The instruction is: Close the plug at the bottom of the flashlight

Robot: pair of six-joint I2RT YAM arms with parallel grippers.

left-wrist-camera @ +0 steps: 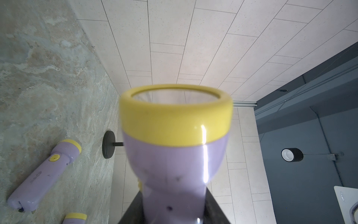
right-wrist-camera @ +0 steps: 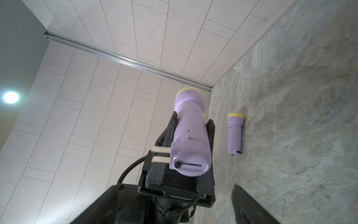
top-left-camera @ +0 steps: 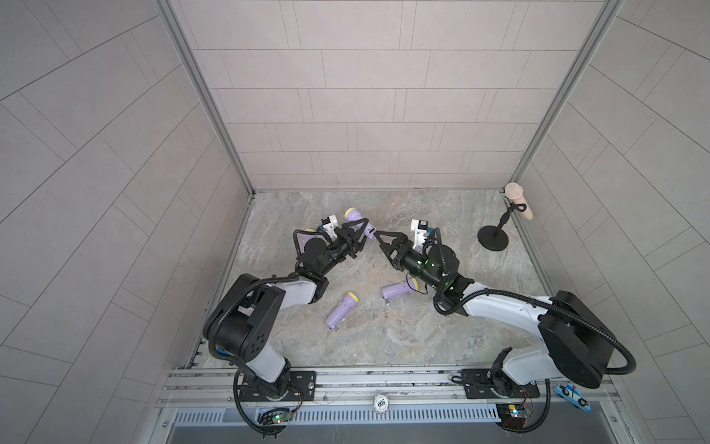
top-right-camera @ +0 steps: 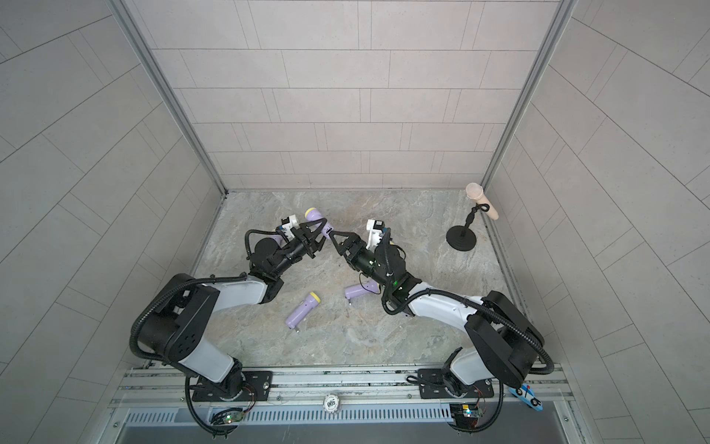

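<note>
My left gripper (top-left-camera: pixel 357 228) is shut on a lavender flashlight with a yellow head (left-wrist-camera: pixel 175 123), held up above the table, its bottom end toward my right gripper. In the right wrist view that bottom end (right-wrist-camera: pixel 190 160) shows a dark slot with a small black knob; whether the plug there is shut I cannot tell. Two pale strips on the left gripper's side lie beside it. My right gripper (top-right-camera: pixel 331 232) stands part open just by that end, its blurred fingers low at either side of the right wrist view, nothing seen between them.
Several lavender flashlights lie on the marble table (top-left-camera: pixel 458 340), one at front centre (top-left-camera: pixel 341 310), one under my right arm (top-left-camera: pixel 398 290). A black stand with a beige object (top-right-camera: pixel 462 236) is at back right. The table's front middle has free room.
</note>
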